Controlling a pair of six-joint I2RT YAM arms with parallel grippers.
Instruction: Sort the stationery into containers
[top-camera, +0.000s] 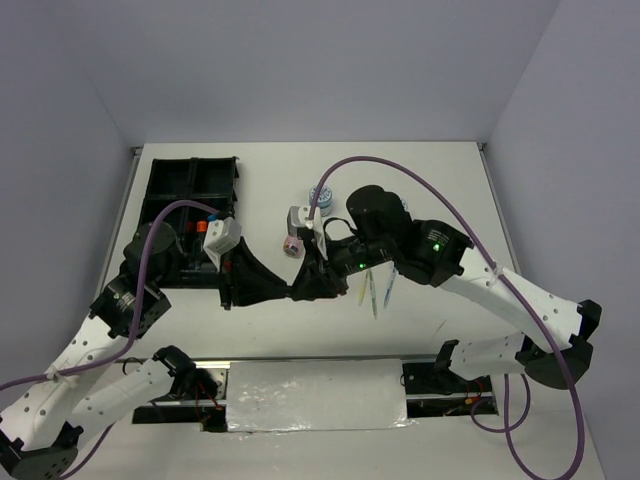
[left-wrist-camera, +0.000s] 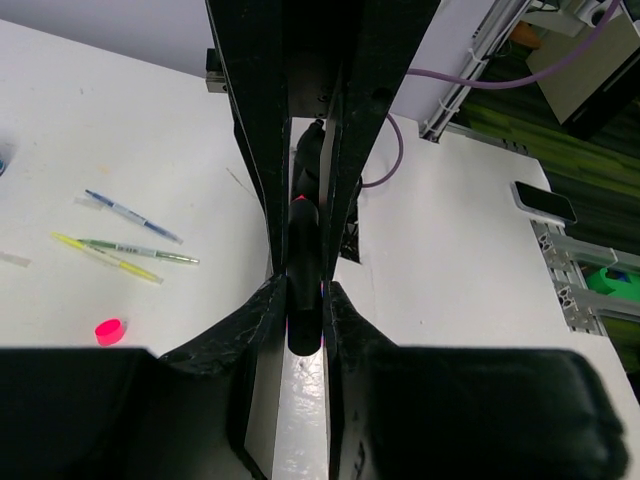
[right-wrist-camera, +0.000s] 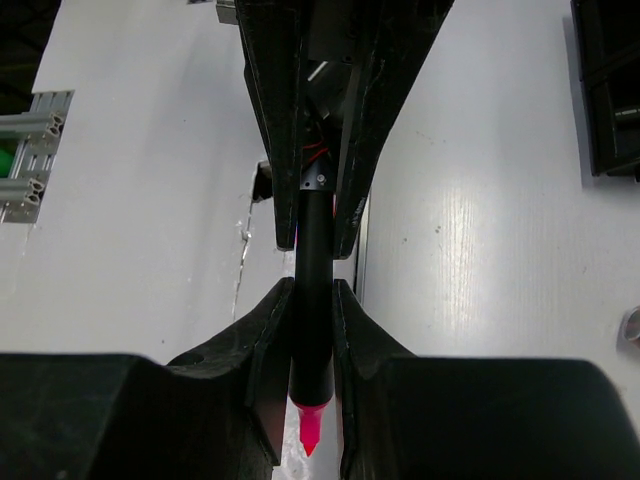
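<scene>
In the top view my left gripper (top-camera: 288, 291) and right gripper (top-camera: 298, 290) meet tip to tip above the table. The right wrist view shows a slim black marker (right-wrist-camera: 314, 320) with a bare pink tip, upright between the fingers of my right gripper, which is shut on it. The other end of the marker is pinched in my left gripper. The black compartment tray (top-camera: 190, 161) stands at the left, with a red item (top-camera: 201, 226) inside.
Several pens lie right of centre: a yellow one (left-wrist-camera: 105, 257), a green one (left-wrist-camera: 140, 250) and a blue one (left-wrist-camera: 133, 216). A pink disc (left-wrist-camera: 110, 331) rests near them. Two small round items, one blue-white (top-camera: 321, 200) and one pinkish (top-camera: 292, 246), stand mid-table. The far right is clear.
</scene>
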